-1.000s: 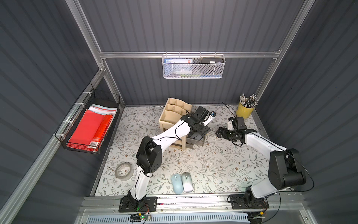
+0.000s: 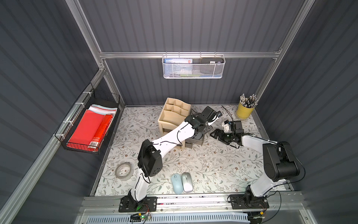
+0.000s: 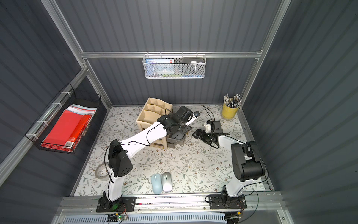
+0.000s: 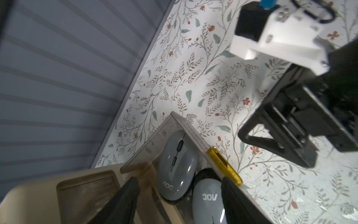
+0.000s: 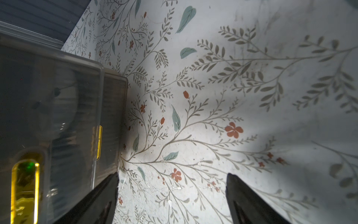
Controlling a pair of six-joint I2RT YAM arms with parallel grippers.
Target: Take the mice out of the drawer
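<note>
An open translucent drawer (image 4: 195, 135) of the beige organizer (image 2: 173, 113) holds grey mice (image 4: 175, 164). My left gripper hangs over the drawer, fingers parted; whether a mouse is gripped between them is not clear. My right gripper is open just right of the drawer, above bare table, with nothing between its fingers. A light blue mouse (image 2: 176, 183) and a silver mouse (image 2: 187, 182) lie side by side at the table's front.
A yellow pen cup (image 2: 244, 112) stands at the back right, a tape roll (image 2: 124, 171) lies front left, a wire basket (image 2: 93, 127) hangs on the left wall. The front middle right of the table is clear.
My left arm has shifted toward the right over the drawer. My right gripper has moved left, nearer the drawer, and a little toward the front.
</note>
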